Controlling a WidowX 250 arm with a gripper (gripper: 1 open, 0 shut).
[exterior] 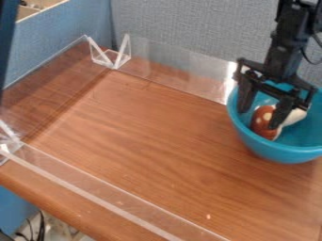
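Note:
The black gripper (270, 92) hangs over a teal bowl (287, 151) at the right of the table, its fingers spread partway apart at the bowl's rim. Inside the bowl, below the fingers, lies a toy mushroom with a red-brown rounded cap with pale spots (265, 122) and a white stem. The toy mushroom rests in the bowl.
The wooden table (138, 151) is bare to the left of the bowl. Low clear plastic walls and white corner brackets (109, 56) border it. Padded blue and grey panels stand behind.

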